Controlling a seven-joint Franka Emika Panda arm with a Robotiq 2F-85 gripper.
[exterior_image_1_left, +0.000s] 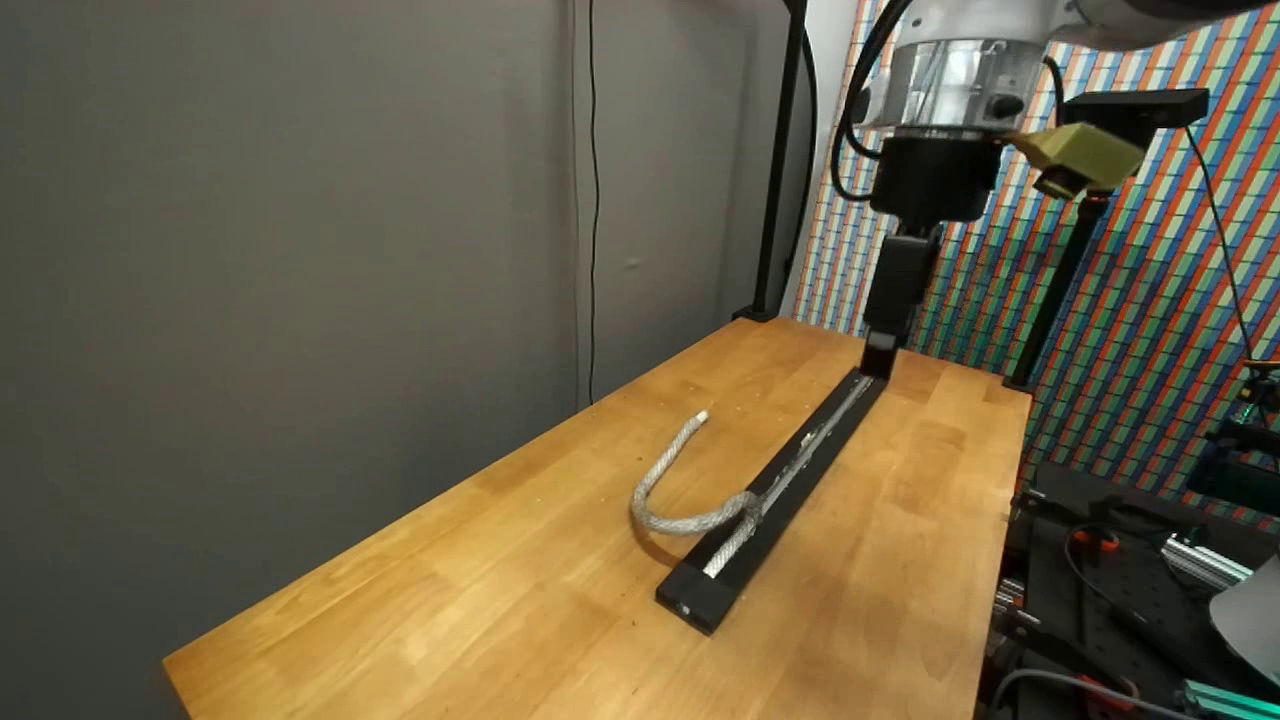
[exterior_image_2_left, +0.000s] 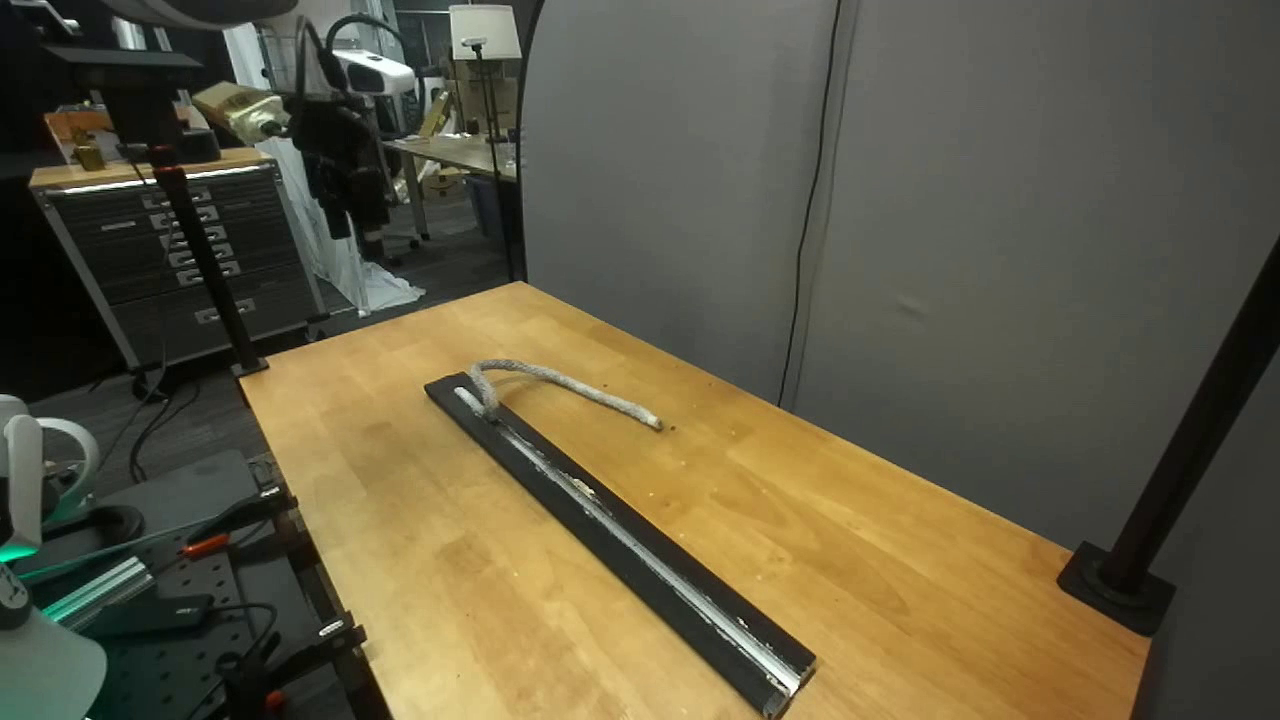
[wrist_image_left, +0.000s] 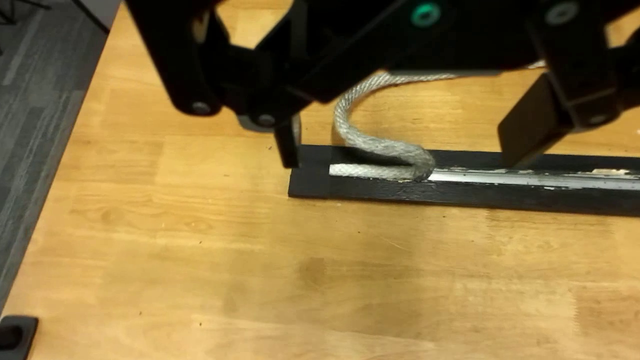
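Observation:
A grey braided rope (exterior_image_1_left: 684, 524) has one end lying in the pale groove of a long black channel (exterior_image_1_left: 782, 510) on the wooden table. From there it folds back and curves out over the tabletop, its other end free. The wrist view shows the fold of the rope (wrist_image_left: 384, 146) near the channel's end. My gripper is open there, its fingers wide apart and nothing between them. Exterior view 2 has the gripper (exterior_image_2_left: 360, 246) high at the upper left, clear of rope and channel. Seen from exterior view 1, the gripper (exterior_image_1_left: 879, 358) overlaps the channel's far end.
Black posts (exterior_image_1_left: 780, 180) stand at the table's edge, and a grey curtain wall (exterior_image_1_left: 360, 240) runs along one side. Beside the table sits a dark cart (exterior_image_2_left: 180, 600) with tools. Most of the wooden table (exterior_image_1_left: 480, 576) around the channel is bare.

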